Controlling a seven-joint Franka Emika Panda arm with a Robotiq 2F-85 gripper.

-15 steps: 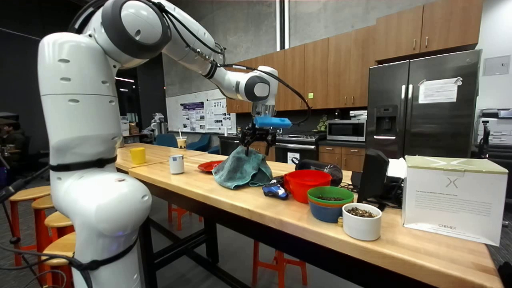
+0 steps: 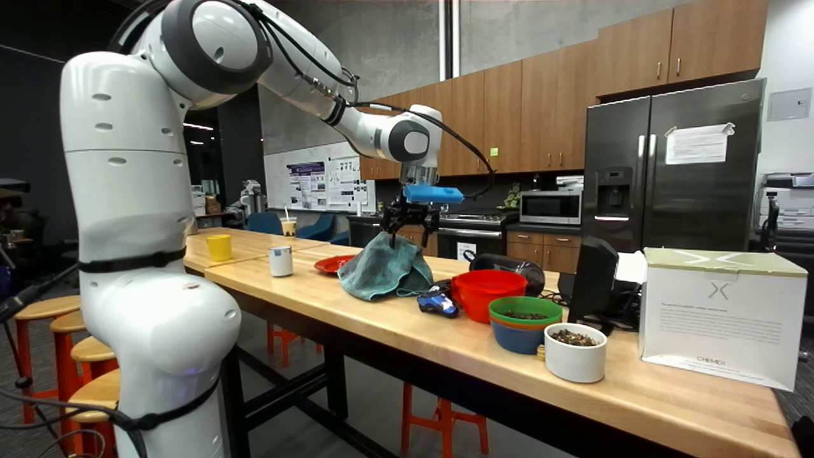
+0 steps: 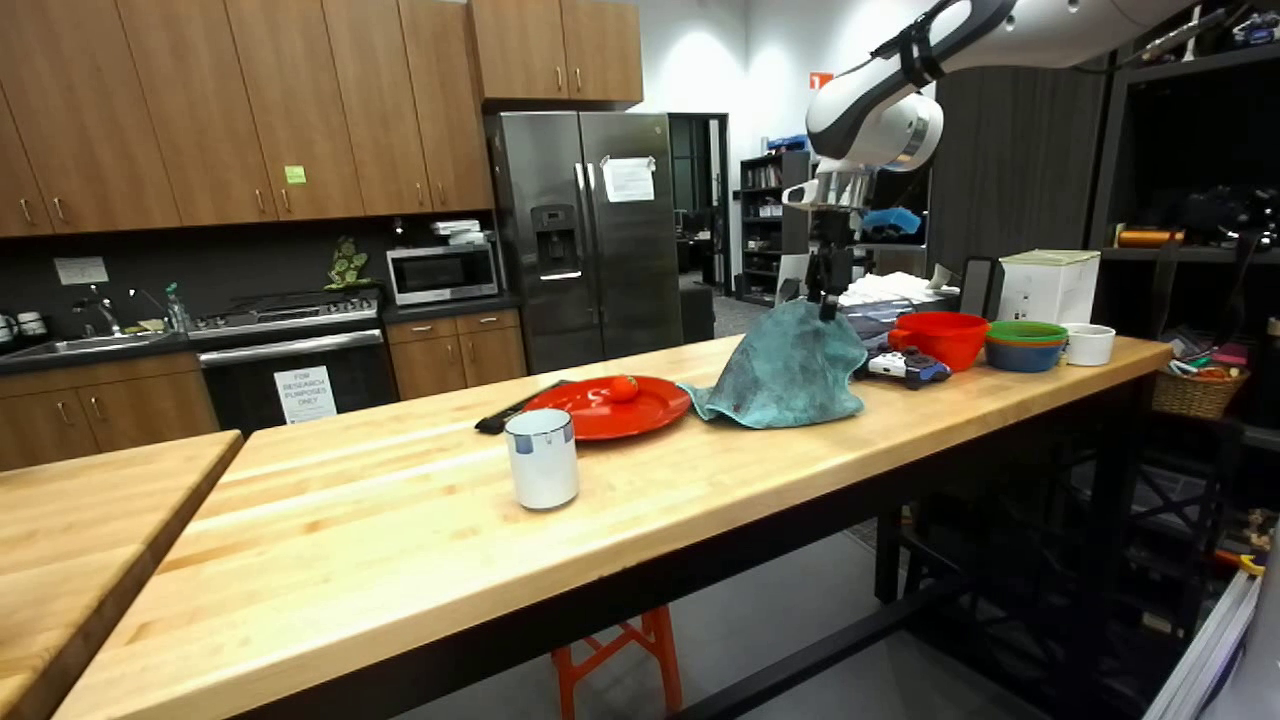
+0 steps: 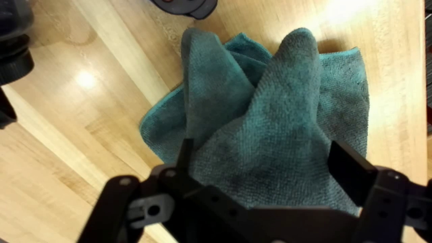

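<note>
A teal-grey cloth (image 4: pixel 279 133) stands in a peaked, folded heap on the wooden table, its lower edges spread on the tabletop. In the second exterior view the same cloth (image 3: pixel 786 366) sits to the right of the red plate. Directly over its top is my gripper (image 2: pixel 409 238), pointing down. The fingers are open wide; in the wrist view the black fingers (image 4: pixel 350 172) show on either side of the cloth's upper part. Whether anything lies under the cloth is hidden.
Beside the cloth stand a red plate (image 3: pixel 600 414) with a red round item and a white mug (image 3: pixel 543 462). On its other side are a blue game controller (image 2: pixel 438 303), a red bowl (image 2: pixel 488 294), stacked bowls (image 2: pixel 519 333) and a white bowl (image 2: pixel 575 362). The table's near left is bare.
</note>
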